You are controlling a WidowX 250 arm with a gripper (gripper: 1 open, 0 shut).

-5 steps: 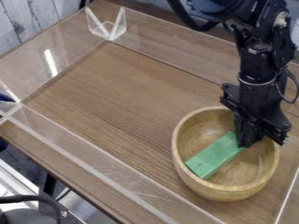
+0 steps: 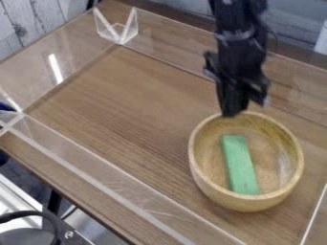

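Note:
A wooden bowl (image 2: 205,144) sits at the right of the table, holding a green bar (image 2: 239,163) that lies lengthwise inside it. The robot's gripper (image 2: 232,109) is above and behind the bowl's back rim, blurred by motion. Its fingers look close together, but whether anything is between them cannot be made out.
A clear plastic container (image 2: 118,27) stands at the back left. The wooden table (image 2: 102,105) is bare across its middle and left. Dark cabling lies at the lower left, beyond the table's edge.
The gripper has risen out of the bowl and moved back and to the left. The green bar now lies more upright in the view, shifted right within the bowl.

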